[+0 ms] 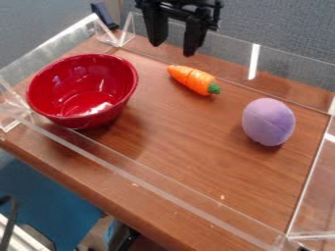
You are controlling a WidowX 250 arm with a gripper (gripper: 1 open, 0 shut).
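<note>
My black gripper (175,39) hangs at the top centre of the camera view, its two fingers spread apart with nothing between them, above and behind an orange toy carrot (191,78) with a green top. A red bowl (81,83) sits on the left of the wooden surface, empty. A purple ball (267,122) rests on the right.
Clear low walls (254,59) enclose the wooden table (177,167). The middle and front of the surface are free. Grey padding stands behind, and a blue floor shows at the lower left.
</note>
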